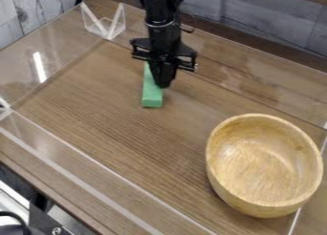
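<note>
My black gripper (163, 59) is at the upper middle of the camera view, over the top end of a green block (152, 94) that lies on the wooden table. The gripper's body hides part of the block. I cannot tell whether its fingers touch the block or how far apart they stand.
A large pale yellow bowl (262, 164) fills the lower right of the table. The left and middle of the table are clear. Clear plastic pieces show at the left edge and at the top left.
</note>
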